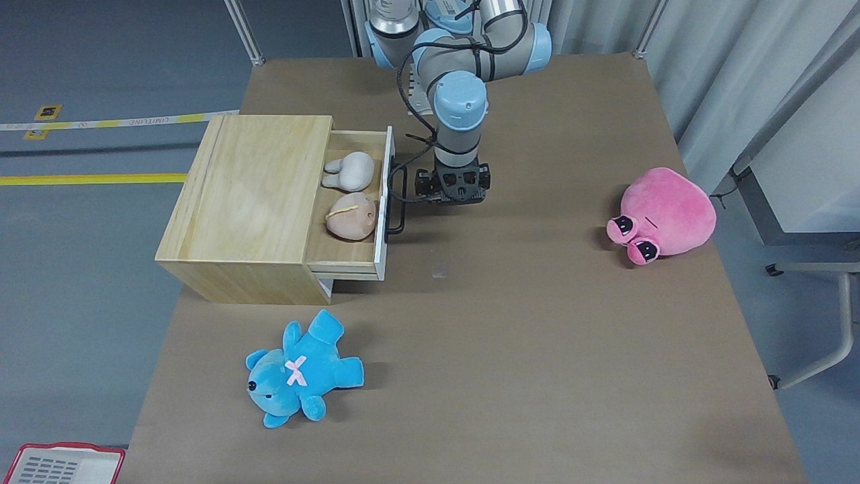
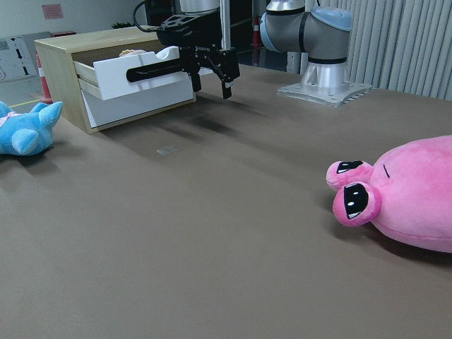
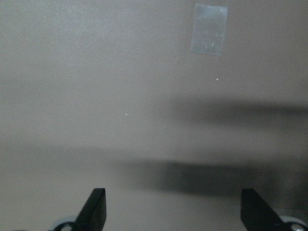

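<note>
My gripper hangs over bare table beside the open drawer, open with nothing between its fingers, as the wrist view shows. The white-fronted drawer (image 1: 345,258) of the wooden cabinet (image 1: 242,185) is pulled out, with a black handle on its front. Inside it lie a grey-white soft toy (image 1: 355,171) and a beige round toy (image 1: 351,216). A blue bear (image 1: 310,371) lies on its back at the front left of the table, and a pink plush (image 1: 669,214) at the right.
The table (image 1: 532,363) is clear in the middle and front right, apart from a small transparent patch (image 3: 209,29). Curtains stand behind the table; a red-rimmed basket (image 1: 64,460) is off its front left.
</note>
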